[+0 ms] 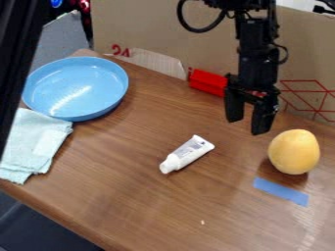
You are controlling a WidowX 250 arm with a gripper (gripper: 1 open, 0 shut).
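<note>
My black gripper [248, 114] hangs open over the back right of the wooden table, its fingers pointing down with nothing visible between them. A red object [209, 80] lies behind it against the cardboard backdrop. To the gripper's lower right sits a yellow, rounded object [295, 151]. A white tube [186, 155] lies toward the middle of the table, below and left of the gripper.
A blue plate [76, 84] is at the back left, with a pale folded cloth [35, 144] below it at the table's left edge. A strip of blue tape [280, 191] is stuck below the yellow object. The middle of the table [157, 211] is mostly bare.
</note>
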